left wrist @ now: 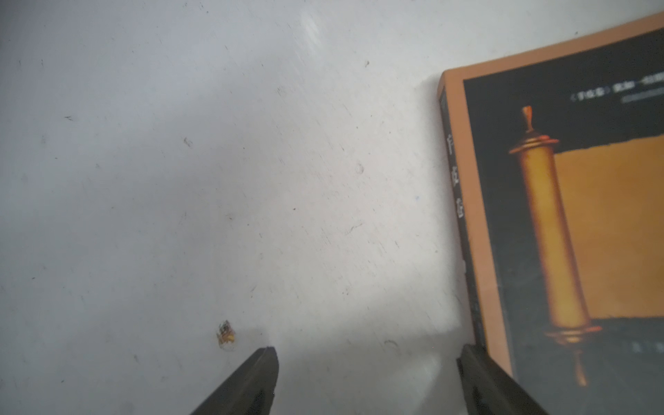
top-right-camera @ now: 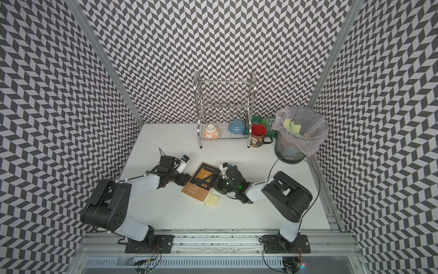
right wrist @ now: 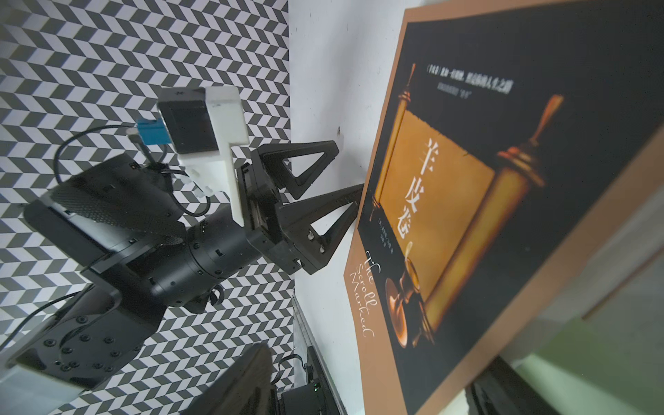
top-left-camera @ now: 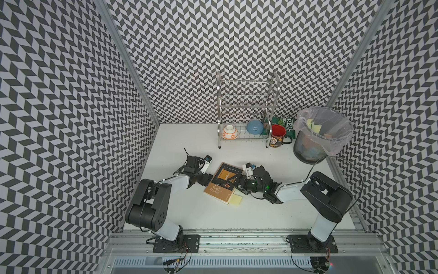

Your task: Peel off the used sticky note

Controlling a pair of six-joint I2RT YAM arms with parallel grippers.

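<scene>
A brown and black book lies tilted on the white table. A pale yellow sticky note sticks out past its lower right edge; the rest of the note is hidden in the top views. My left gripper is open and empty at the book's left edge, one finger close against the spine. From the right, my open right gripper reaches the book's right side. In the right wrist view, the front cover's edge lies between its parted fingers, and a blurred greenish-yellow patch shows beyond that edge.
A bin with a plastic liner and several paper scraps stands at the right back. Behind the book are a metal rack with two bowls, a red-and-black mug and a green bag. The table's front is clear.
</scene>
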